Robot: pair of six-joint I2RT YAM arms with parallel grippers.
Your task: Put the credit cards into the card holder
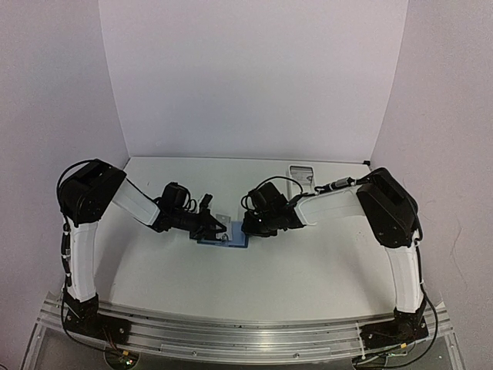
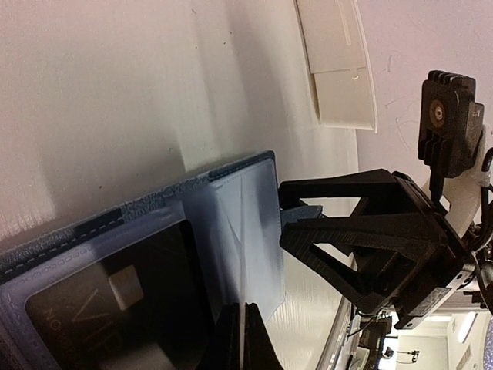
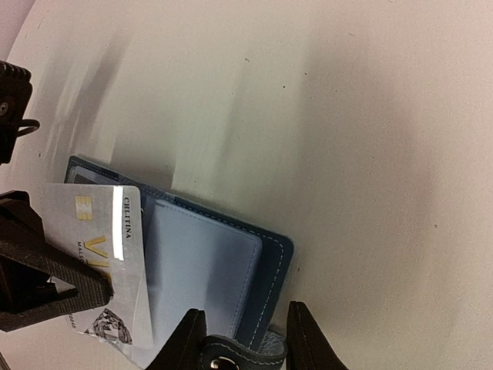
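Note:
The blue card holder lies open at the table's centre, with a black VIP card (image 2: 108,301) behind its clear sleeve in the left wrist view. My left gripper is shut on a thin, pale card seen edge-on in that view; the right wrist view shows this silver CHLITINA card (image 3: 127,254) over the holder, beside the left fingers. My right gripper is at the holder's right end, part open, with the dark stitched strap of the holder between its fingertips.
A white tray (image 1: 301,171) stands at the back right, partly behind the right arm. The front and sides of the white table (image 1: 316,277) are clear. Walls surround the back and sides.

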